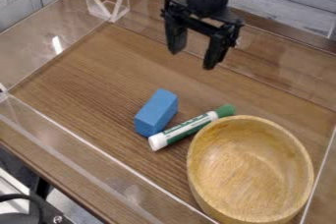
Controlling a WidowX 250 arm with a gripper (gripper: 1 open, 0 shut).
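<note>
My black gripper [197,41] hangs at the upper middle, open, its fingers pointing down over bare wood with nothing between them. Below it lie a blue block [156,112] and a white tube with one green end, side by side, apart from the gripper.
A large cream oval bowl [249,203] fills the lower right, close beside the tube. A clear acrylic triangular piece [108,2] is at the upper left. The wooden floor [79,71] is clear on the left; clear walls edge the work area.
</note>
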